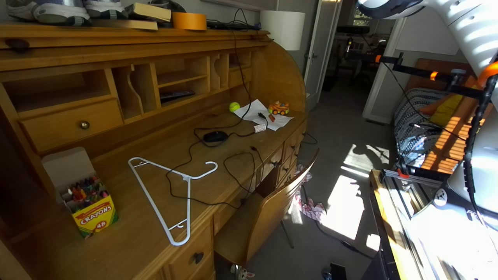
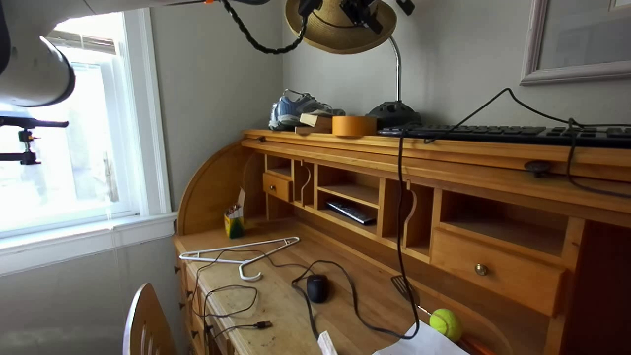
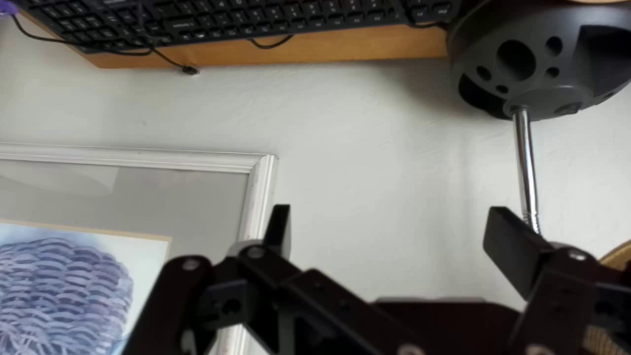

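Observation:
High above the desk, in front of a straw hat, my gripper stands open with only bare wall showing between its fingers. Exterior view 2 has the gripper [image 2: 393, 17] at its top edge. A black cable [image 2: 402, 207] hangs from the keyboard [image 2: 503, 135] on the desk's top shelf and curves over the desktop. Its plug [image 1: 262, 115] rests by the sheet of paper [image 1: 252, 112], with a white tag [image 1: 260, 128] close by. A black mouse [image 1: 215, 136] lies mid-desk, and a white hanger [image 1: 188, 200] lies toward the crayon box [image 1: 96, 215].
Near the paper sit a tennis ball [image 1: 234, 107] and a toy car [image 1: 278, 108]. A lamp base [image 3: 532, 59] and picture frame [image 3: 264, 195] are near the gripper. Shoes [image 2: 296, 110] and orange tape [image 2: 353, 125] occupy the top shelf. A chair [image 1: 280, 205] stands before the desk.

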